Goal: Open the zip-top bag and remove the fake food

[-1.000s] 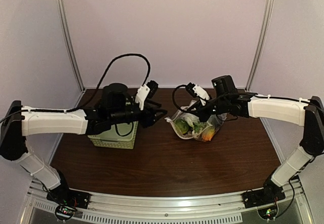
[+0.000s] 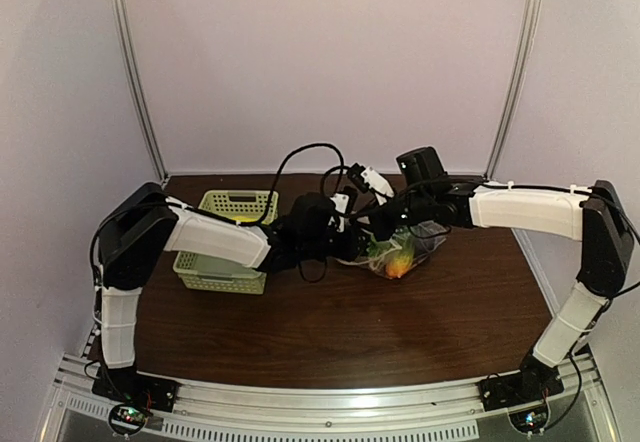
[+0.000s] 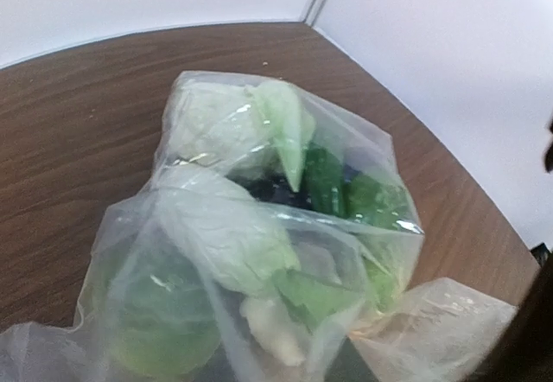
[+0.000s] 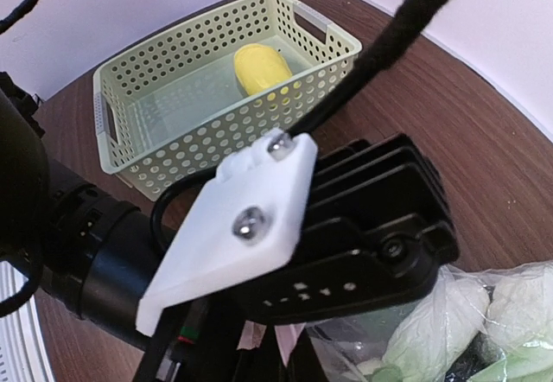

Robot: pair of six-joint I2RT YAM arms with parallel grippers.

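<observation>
The clear bag (image 2: 432, 244) lies right of the table's middle, full of fake food. Pale leafy pieces (image 3: 225, 226), a dark green piece (image 3: 324, 179) and a round green one (image 3: 164, 321) show through its film in the left wrist view; from the top, an orange piece (image 2: 399, 262) is visible. My left gripper (image 2: 357, 245) reaches the bag's left side; its fingertips are hidden. Over the bag's upper left part, my right gripper (image 2: 376, 226) is shut. The left gripper's body covers much of the right wrist view, so any film between the right fingers is not clear.
A pale green perforated basket (image 4: 186, 149) with a yellow piece (image 4: 261, 68) inside stands on the left, partly under the left arm. Both grippers are crowded close together above the bag. The front of the brown table (image 2: 330, 327) is clear.
My left gripper has moved right, from beside the basket to the bag, and now covers its left part. The right gripper has shifted slightly left.
</observation>
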